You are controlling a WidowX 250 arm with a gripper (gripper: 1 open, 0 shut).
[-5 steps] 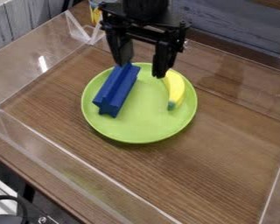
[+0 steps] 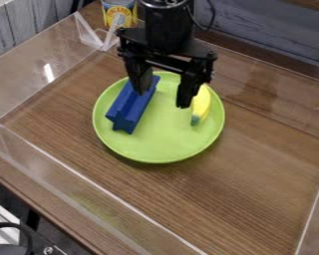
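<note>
My black gripper point(image 2: 162, 75) hangs over a green plate point(image 2: 159, 149), open, its two fingers spread wide apart. One finger is beside a dark blue block point(image 2: 128, 112) lying on the plate's left side; the other is by a yellow banana-like object point(image 2: 201, 110) on the right side, which it partly hides. I cannot tell whether either finger touches these.
The wooden table point(image 2: 242, 199) is clear to the right and front. A can point(image 2: 119, 15) and clear plastic stand at the back left. A panelled wall runs along the back.
The gripper has come lower and toward the front, over the plate. The block and the yellow object appear to lie in the same places.
</note>
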